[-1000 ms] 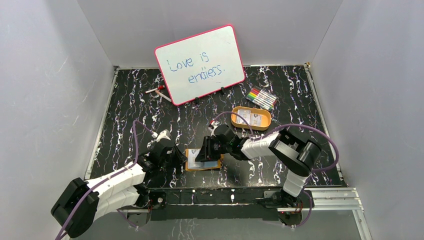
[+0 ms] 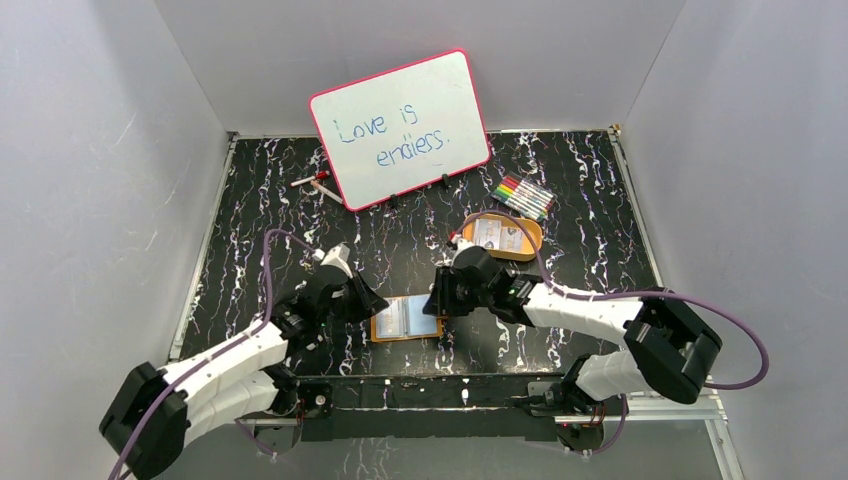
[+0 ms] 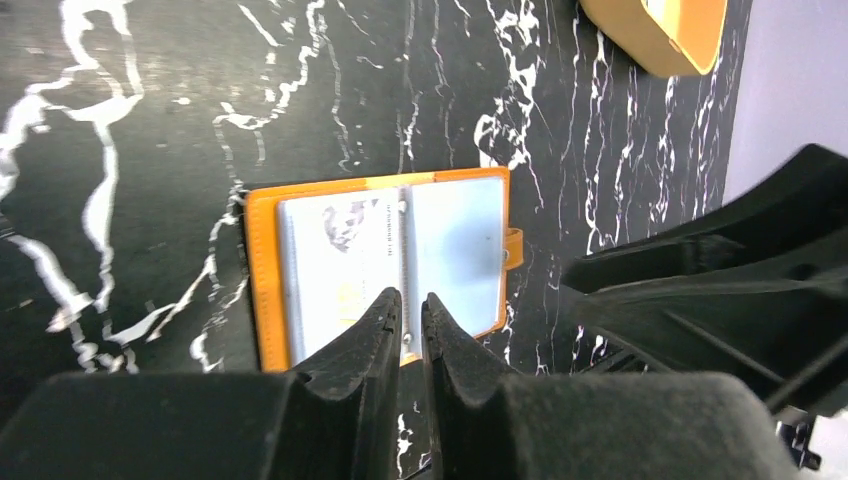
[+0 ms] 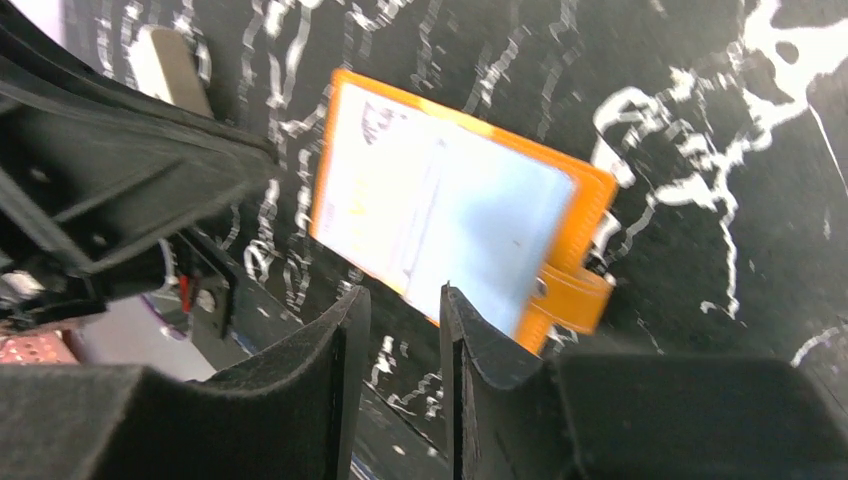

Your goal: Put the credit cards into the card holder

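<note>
An orange-edged card holder [image 2: 407,334] lies open and flat near the table's front edge. Its left page [image 3: 340,250] shows a card with a grey picture under a clear sleeve; its right page [image 3: 460,250] is plain pale blue. Two more cards, a left one [image 2: 487,233] and a right one [image 2: 511,239], rest in a yellow-orange tray [image 2: 536,233]. Over the holder's left side, my left gripper is shut to a narrow slit, nothing visible between its fingers. Above the right page, my right gripper stands partly open and empty.
A whiteboard [image 2: 400,130] with writing stands at the back, with loose pens [image 2: 318,185] by its left edge. A row of colored markers [image 2: 524,197] lies behind the tray. Both grippers are close together over the holder.
My right gripper has moved right, from the holder's left page to its right side, uncovering the left page. My left gripper has moved slightly right, toward the holder.
</note>
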